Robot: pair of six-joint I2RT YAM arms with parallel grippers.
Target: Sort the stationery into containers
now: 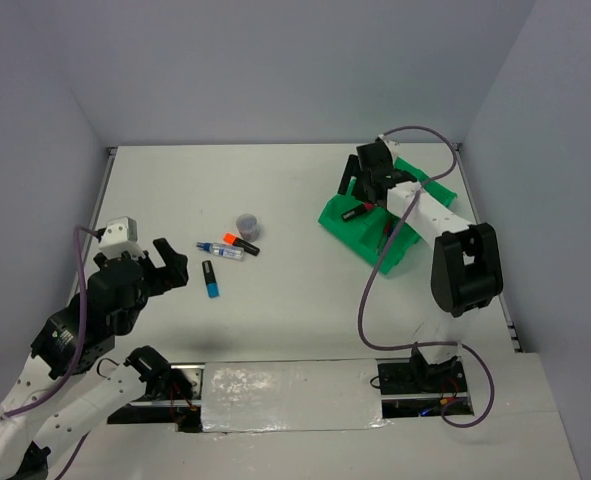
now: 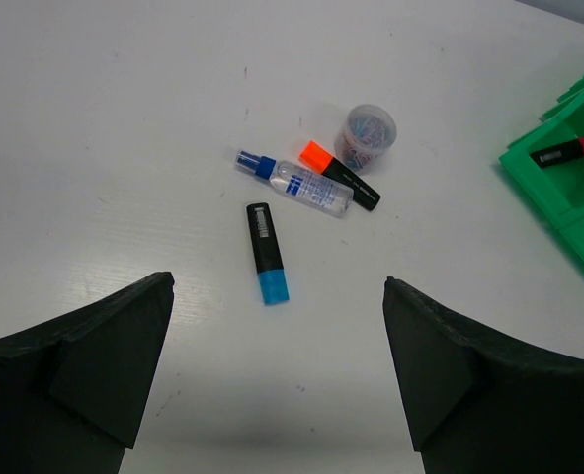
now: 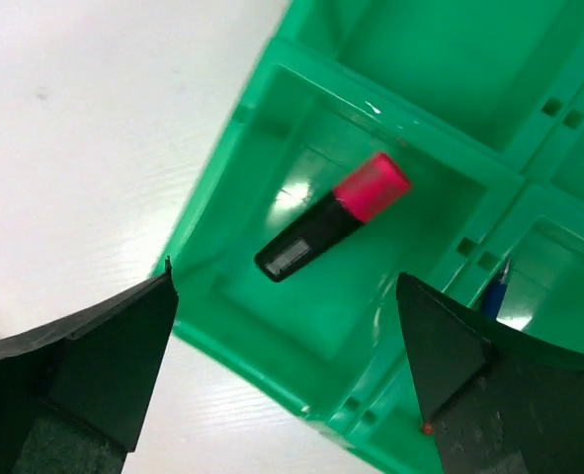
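Observation:
A black marker with a red cap [image 3: 316,219] lies in one compartment of the green container [image 3: 198,232]. Above that compartment my right gripper stands open, its fingers wide apart and nothing between them. Pens [image 3: 493,294] partly show in the neighbouring compartment, covered by one finger. On the table lie a blue-capped black marker [image 2: 266,252], an orange-capped black marker [image 2: 341,176], and a clear bottle with a blue top [image 2: 296,184]. A clear round tub [image 2: 367,134] of small coloured pieces stands beside them. Short of these, my left gripper is open and empty.
The green container has several walled compartments, at the table's right side. Between it and the loose stationery the white table [image 1: 290,290] is bare. Grey walls [image 1: 295,80] close off the back and both sides.

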